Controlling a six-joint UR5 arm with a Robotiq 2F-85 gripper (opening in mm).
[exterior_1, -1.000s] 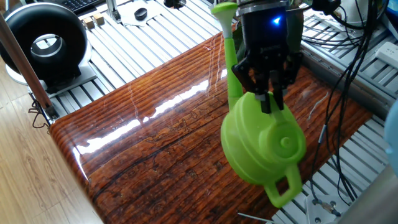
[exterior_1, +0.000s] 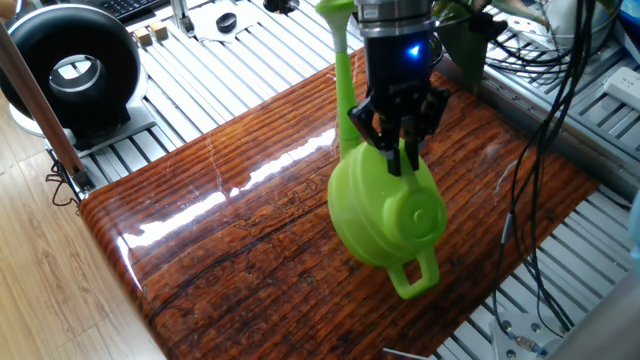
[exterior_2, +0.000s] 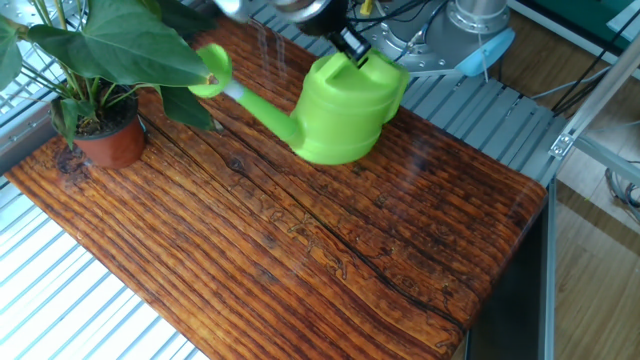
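A light green watering can (exterior_1: 360, 210) hangs from my gripper (exterior_1: 402, 165), whose black fingers are shut on the grip at its top. Its long spout (exterior_1: 346, 105) points toward the far side in exterior view 1. Seen in exterior view 2, the can (exterior_2: 345, 115) is over the back part of the wooden table, with the spout's round head (exterior_2: 212, 72) toward the potted plant (exterior_2: 112, 145). The gripper (exterior_2: 352, 50) shows only partly there, at the top edge. How high the can is above the wood is hard to judge.
The glossy wooden tabletop (exterior_2: 300, 260) is bare in its middle and front. Black cables (exterior_1: 540, 160) hang at the right in exterior view 1. A black ring-shaped device (exterior_1: 72, 75) stands off the table at the far left.
My gripper and the watering can have moved left and somewhat upward in exterior view 1, toward the table's far side. The grip on the can stays the same.
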